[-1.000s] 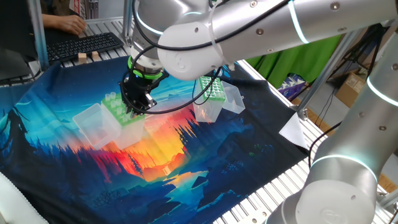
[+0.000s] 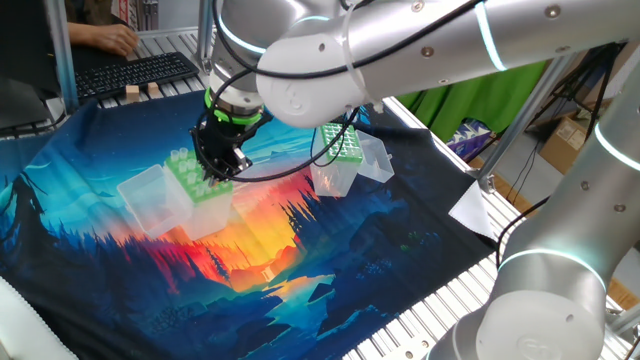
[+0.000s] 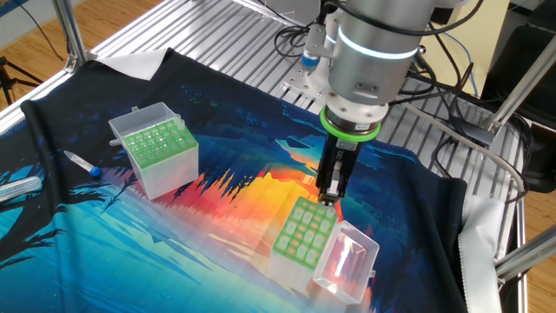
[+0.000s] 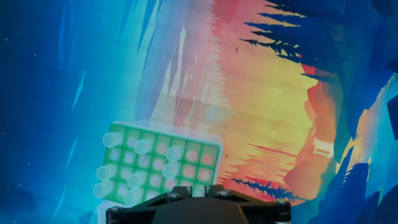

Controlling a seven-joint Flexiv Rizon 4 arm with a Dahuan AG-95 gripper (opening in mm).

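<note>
A green-topped rack box (image 3: pixel 305 233) of clear plastic stands on the cloth with its lid (image 3: pixel 347 263) hinged open beside it. Several translucent caps or tips (image 4: pixel 112 140) stick up from part of its grid; other cells look empty. My gripper (image 3: pixel 328 202) points down at the edge of this rack, its fingers close together. In the wrist view the gripper covers part of the rack's near edge. Something pale shows between the fingertips, but whether it is held or just the rack behind is unclear. A second green rack box (image 3: pixel 162 152) stands apart, lid open.
A blue-capped pen (image 3: pixel 84 164) and another marker (image 3: pixel 19 189) lie near the second box. The printed cloth (image 2: pixel 330 285) is clear in front of both boxes. A black cable (image 2: pixel 290 172) loops beside the gripper. A keyboard (image 2: pixel 135 74) and a person's hand (image 2: pixel 117 40) are at the back.
The upper arm link has shifted slightly. My gripper stays at the same rack, and both boxes stand where they were.
</note>
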